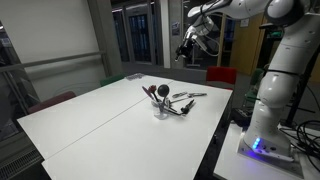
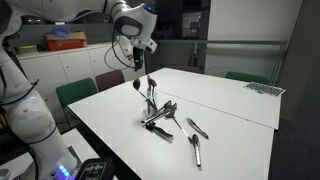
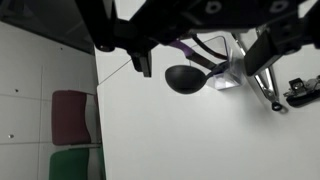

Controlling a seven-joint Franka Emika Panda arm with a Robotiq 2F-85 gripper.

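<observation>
High above the white table, my gripper [image 1: 187, 48] is open and empty. A clear container [image 3: 228, 74] stands upright on the table with several kitchen utensils in it. One of these is a black ladle [image 3: 186, 79], its round bowl leaning out over the container's side. The wrist view looks down on it between my dark fingers, which are apart from every utensil. In exterior view 2 the ladle [image 2: 137, 85] shows below the gripper, with a clear gap between them.
Loose tongs [image 2: 197, 151] and other long utensils lie beside the container. Most of the white table [image 1: 110, 135] is bare. Red and green chairs [image 3: 69, 115] stand past its edge.
</observation>
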